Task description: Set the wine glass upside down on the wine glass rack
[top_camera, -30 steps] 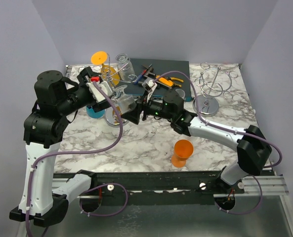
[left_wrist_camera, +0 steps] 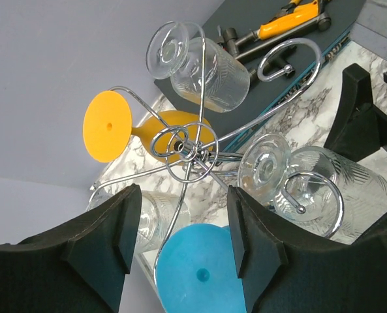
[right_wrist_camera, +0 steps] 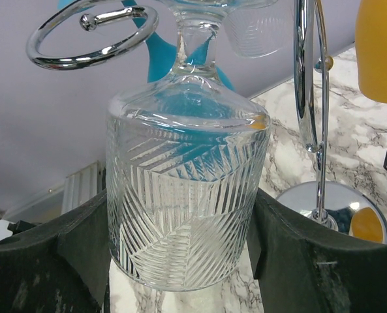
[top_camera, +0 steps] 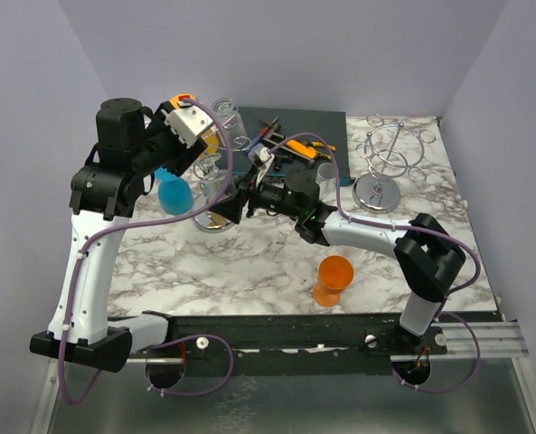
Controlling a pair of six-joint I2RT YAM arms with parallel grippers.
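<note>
A clear patterned wine glass (right_wrist_camera: pixel 188 195) hangs stem-up, its foot at the chrome rack's (left_wrist_camera: pixel 200 151) curled arm; my right gripper is shut on its bowl. In the top view that gripper (top_camera: pixel 240 194) comes from the right. My left gripper is above the rack, its fingers apart with nothing held; a blue glass's foot (left_wrist_camera: pixel 196 270) shows below them. Other glasses on the rack include a yellow one (left_wrist_camera: pixel 108 127) and a clear one (left_wrist_camera: pixel 209 78).
An empty second rack (top_camera: pixel 376 188) stands at the back right. A dark mat with tools (top_camera: pixel 313 122) lies behind. An orange glass (top_camera: pixel 333 276) stands at the front right; the marble around it is clear.
My left arm has moved back and up in the top view, away from the held glass. My right gripper has shifted slightly left with the glass, which now looks more upright.
</note>
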